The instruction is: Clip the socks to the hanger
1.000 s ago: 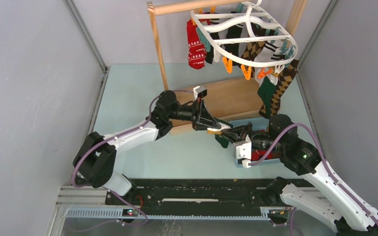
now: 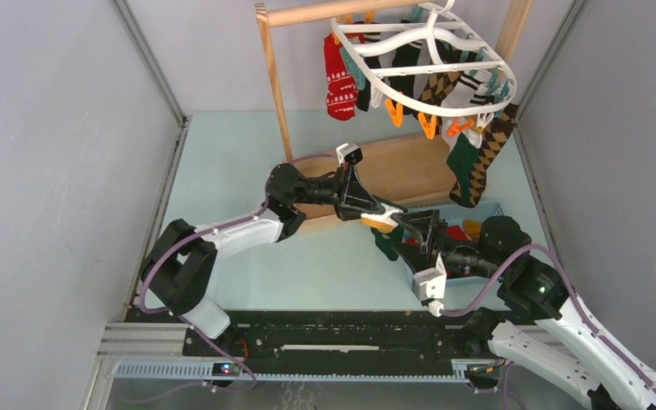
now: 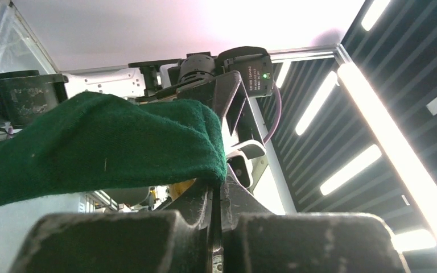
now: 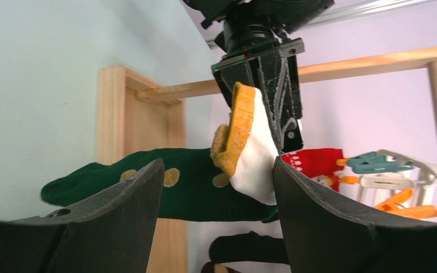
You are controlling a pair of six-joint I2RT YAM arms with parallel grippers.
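A green sock with yellow spots and a white-and-orange cuff hangs between the two arms; its green leg [image 3: 102,148] fills much of the left wrist view. My left gripper is shut on the sock's cuff end. Coming from the right, my right gripper is open, with the cuff between its spread fingers. In the top view its tips lie right beside the cuff [image 2: 382,218]. The white hanger [image 2: 444,111] hangs above and behind, with several orange clips [image 2: 428,125] along its front edge.
Several socks hang from the hanger, including a red one [image 2: 342,90] and a brown diamond one [image 2: 478,175]. A blue basket [image 2: 491,207] with more socks stands under the right arm. Wooden posts [image 2: 275,94] frame the hanger. The table's left side is clear.
The right arm's wrist has shifted slightly to the right and turned, its tips staying by the cuff. My left arm has moved slightly, and more of the sock's green leg shows below.
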